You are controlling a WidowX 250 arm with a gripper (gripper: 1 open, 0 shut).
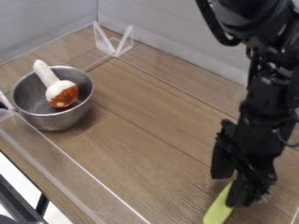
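Note:
The black gripper [232,175] fills the right side, its fingers lowered over a yellow elongated object [218,210] lying on the wooden table near the front edge of the view. The fingertips reach around the object's upper end and partly hide it; whether they touch it cannot be told. The fingers look parted.
At the left a metal bowl [35,104] holds a white-handled object [62,93] with an orange-brown end. A clear triangular bracket [114,44] stands at the back by the wall. The middle of the wooden table [135,131] is clear.

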